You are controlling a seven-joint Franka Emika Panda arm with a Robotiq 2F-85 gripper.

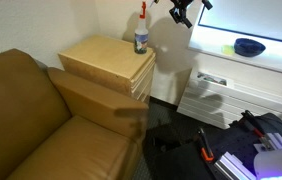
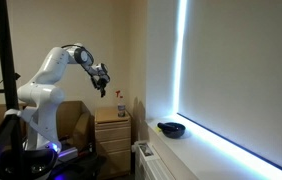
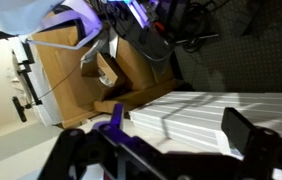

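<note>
My gripper [image 1: 194, 14] is high in the first exterior view, between the bottle and the window, its fingers apart and nothing visible between them. The wrist view also shows my gripper open, with dark fingers at the lower left and right. A spray bottle [image 1: 141, 36] with a bluish label and red-and-white top stands on the wooden cabinet [image 1: 106, 56], left of the gripper. On the white windowsill [image 1: 226, 66] lies a dark, bowl-like object [image 1: 249, 47], to the right of the gripper and apart from it. The second exterior view shows this dark object [image 2: 171, 130] too.
A brown sofa [image 1: 76, 140] fills the left side. Below the sill is a white slatted radiator cover [image 1: 221, 98]. Tools and cables clutter the dark floor near the robot base [image 1: 279, 160]. Air around the gripper looks clear.
</note>
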